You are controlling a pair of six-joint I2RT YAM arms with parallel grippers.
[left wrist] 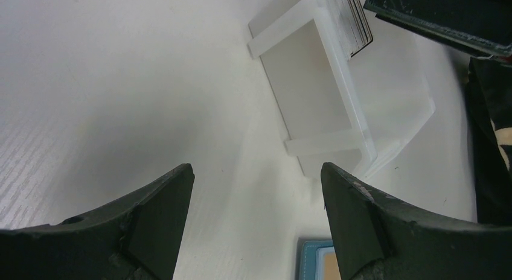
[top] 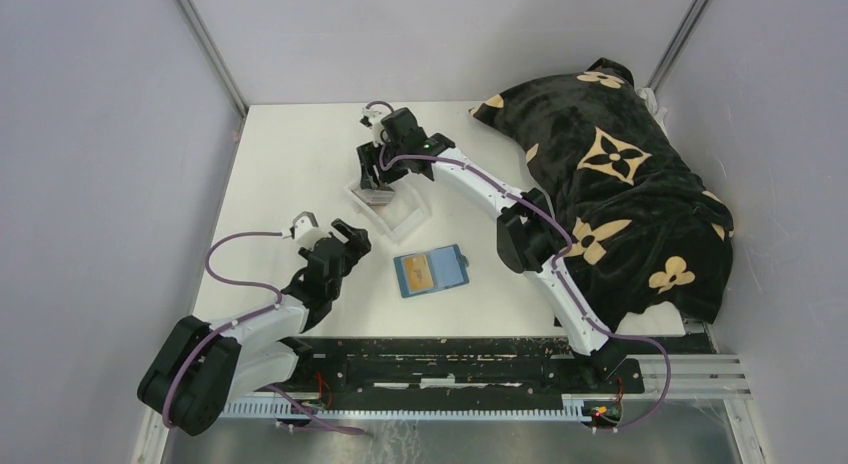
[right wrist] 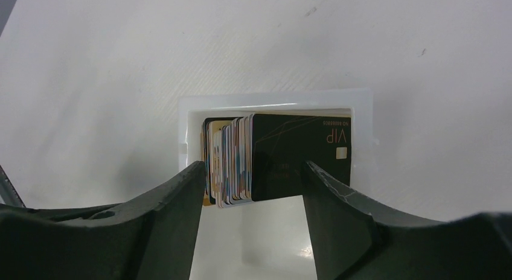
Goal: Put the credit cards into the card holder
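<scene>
A stack of cards (right wrist: 302, 150), with a black VIP card on its face, leans inside one end of the white tray (right wrist: 275, 101). Over that end of the tray, my right gripper stands open, its fingers (right wrist: 181, 198) apart with the cards showing between and beyond them. The blue card holder (top: 447, 268) lies flat on the table, a gold card (top: 418, 272) in its left half. My left gripper is part open, left of the tray and holder, with only bare table between its fingers.
A dark floral blanket (top: 620, 184) heaps along the table's right side. The left part of the table (top: 280, 174) is clear. My right arm reaches across the table from the front right.
</scene>
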